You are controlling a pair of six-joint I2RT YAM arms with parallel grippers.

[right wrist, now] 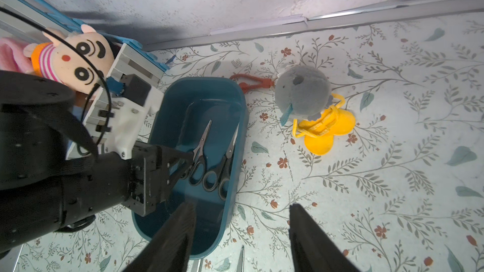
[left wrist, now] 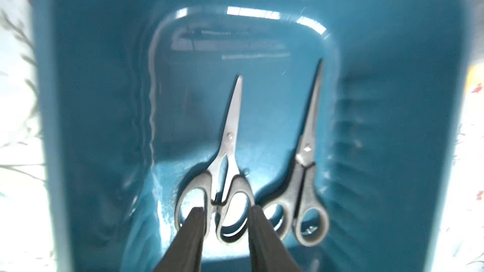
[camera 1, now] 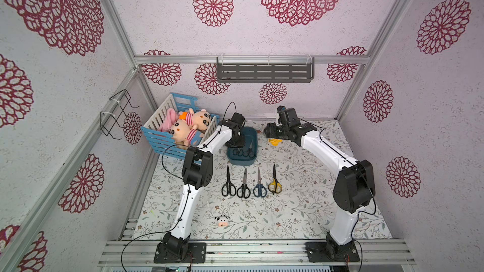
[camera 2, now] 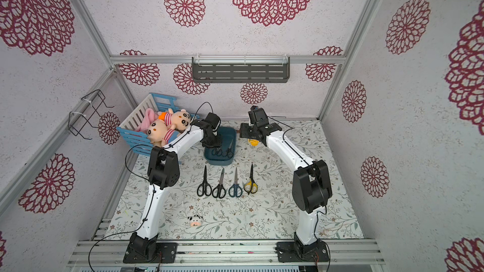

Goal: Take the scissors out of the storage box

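In the blue storage box (camera 1: pixel 242 160) lie two pairs of scissors with dark handles. The left wrist view shows one pair, the left scissors (left wrist: pixel 230 138), in the middle of the floor, and the other, the right scissors (left wrist: pixel 306 153), along the right wall. My left gripper stands open over the handles of the left pair; whether it touches them I cannot tell. My right gripper is open and empty, to the right of the box. On the table in front of the box several scissors (camera 1: pixel 243 190) stand in a row, blades pointing to the box.
A blue-and-white crate (camera 1: pixel 166 143) with plush dolls (camera 1: pixel 179 131) stands left of the box. Behind and right of the box lie a grey round toy (right wrist: pixel 302 90) and a yellow item (right wrist: pixel 325 128). A small cow-faced toy (camera 1: pixel 222 220) rests at the front. The right tabletop is otherwise clear.
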